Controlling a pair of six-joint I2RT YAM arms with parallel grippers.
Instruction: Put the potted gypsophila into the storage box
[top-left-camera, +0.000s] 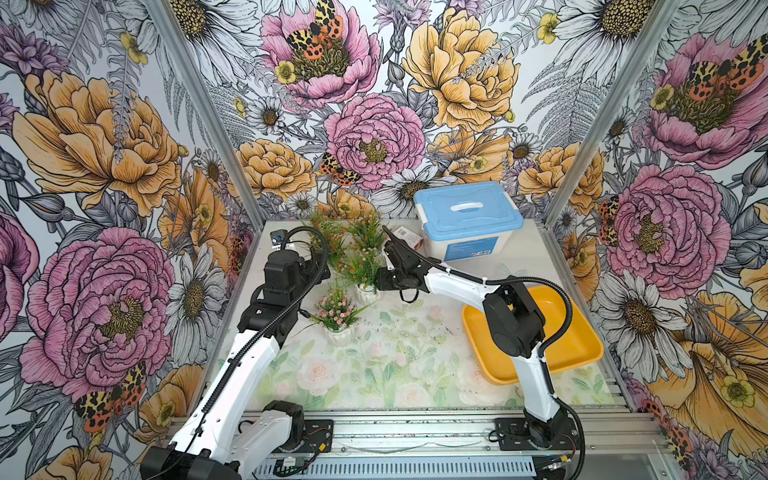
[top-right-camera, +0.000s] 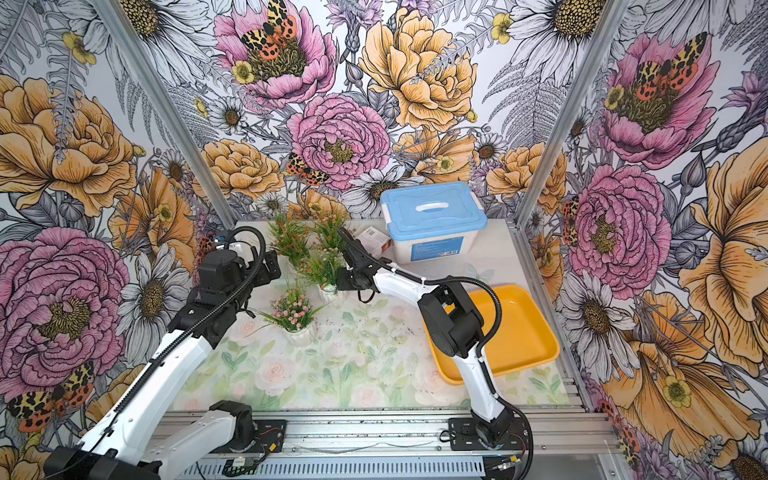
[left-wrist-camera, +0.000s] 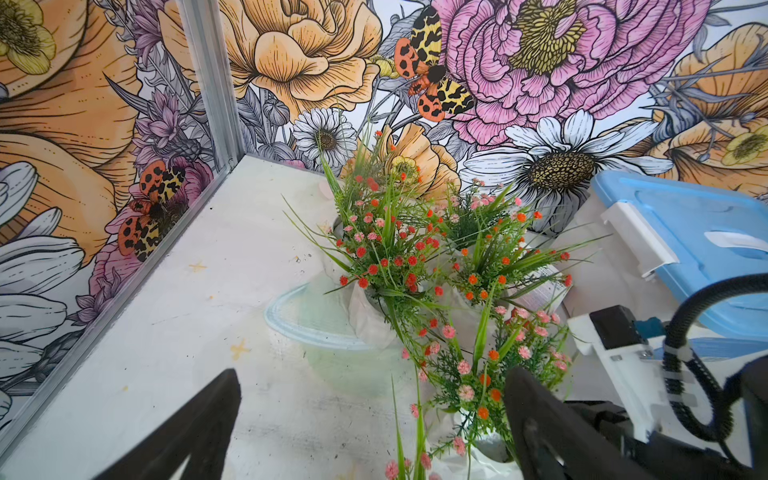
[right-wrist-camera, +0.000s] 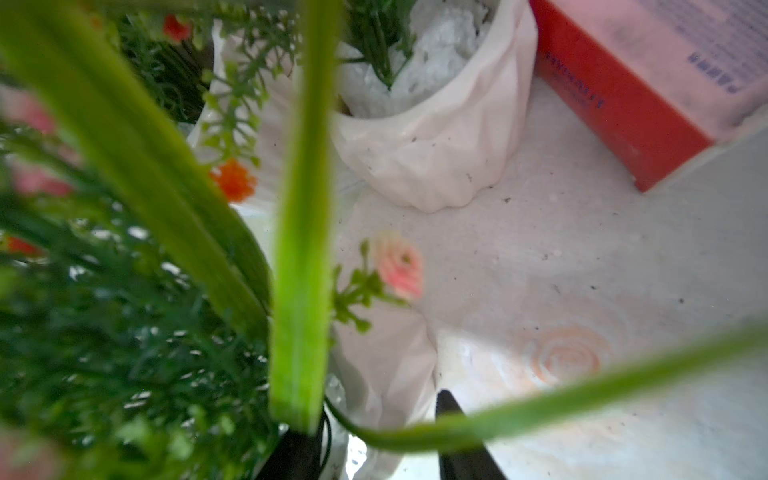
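Several potted gypsophila plants (top-left-camera: 361, 260) with pink, red and orange flowers stand in white pots at the back middle. The storage box (top-left-camera: 468, 232) with blue lid stands at back right. My left gripper is open above the left side of the table, facing the plants, nothing between its fingers. My right gripper is at the plants, its fingers part apart at a white pot (right-wrist-camera: 376, 352), partly hidden by leaves; whether it grips the pot I cannot tell.
A yellow tray (top-left-camera: 572, 344) lies at the right under my right arm. A red-and-white carton (right-wrist-camera: 616, 120) sits to the right of the back plants, beside the storage box. The front middle and far left of the table are clear.
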